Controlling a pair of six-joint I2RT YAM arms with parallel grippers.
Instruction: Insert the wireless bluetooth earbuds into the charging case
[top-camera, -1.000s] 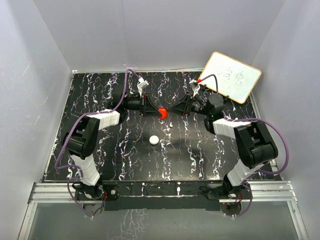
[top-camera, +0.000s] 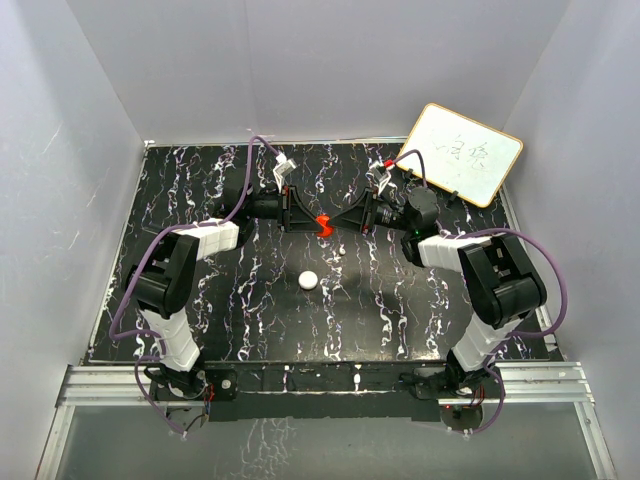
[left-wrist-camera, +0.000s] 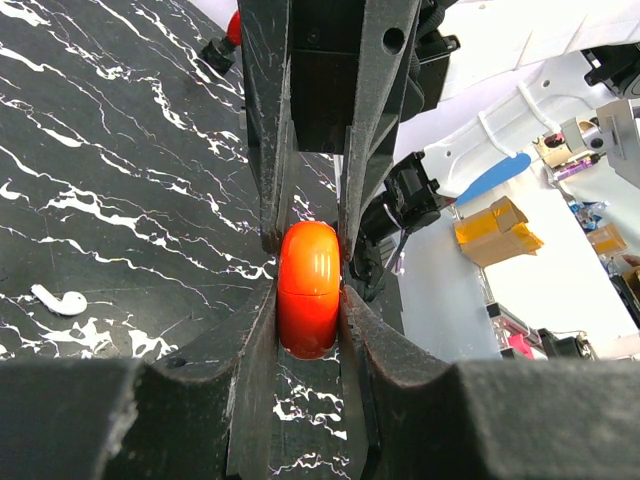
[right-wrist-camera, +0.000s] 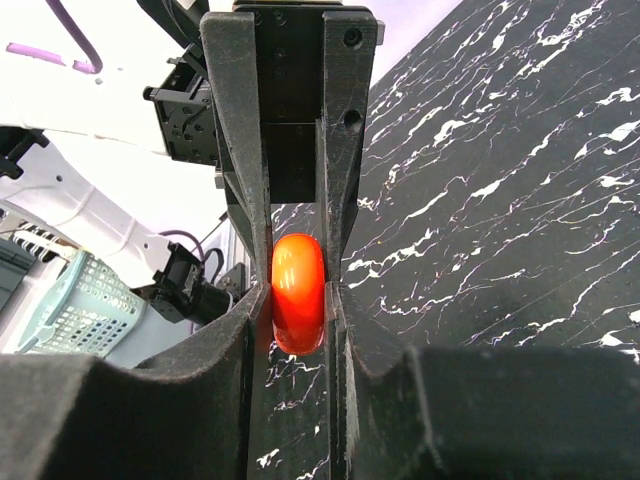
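A glossy orange-red charging case (top-camera: 325, 226) is held up between the two arms above the table. My left gripper is shut on it, one finger on each side. From the opposite side, my right gripper has its fingers around the same case; whether both press against it is hard to tell. The case's lid looks closed, with a seam across its face in the left wrist view. One white earbud (left-wrist-camera: 62, 300) lies loose on the dark marbled table, showing as a small white spot (top-camera: 342, 251) from above. No second earbud can be made out.
A round white object (top-camera: 308, 280) rests on the table in front of the grippers. A whiteboard (top-camera: 462, 152) with writing stands at the back right. The front part of the marbled table (top-camera: 270, 335) is clear.
Over the last second my right arm has moved left, bringing its fingers in to the case. The left arm, case and white objects have stayed in place.
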